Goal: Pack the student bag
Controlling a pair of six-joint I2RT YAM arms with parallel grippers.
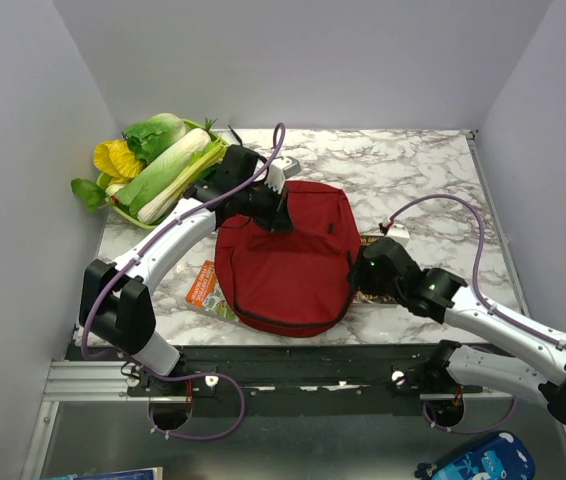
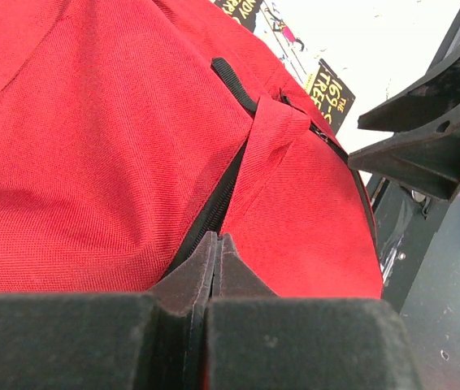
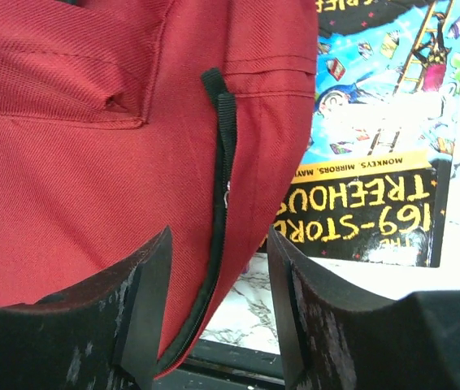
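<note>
A red bag (image 1: pixel 288 275) lies flat on the marble table, a black zipper (image 3: pixel 220 171) running along its edge. My left gripper is shut, its fingertips touching the red cloth beside the zipper slit; whether cloth is pinched between them I cannot tell. At the bag's right edge, my right gripper stands open, fingers apart to either side of the zippered edge, holding nothing. Beneath the bag's right side a treehouse book (image 3: pixel 368 162) shows partly; under the left side sticks out an orange-covered book (image 1: pixel 206 290).
A green bowl (image 1: pixel 103 183) of vegetables stands at the back left. A blue pouch (image 1: pixel 488 460) and a book's edge (image 1: pixel 143 474) lie in front of the table. The back right of the table is clear.
</note>
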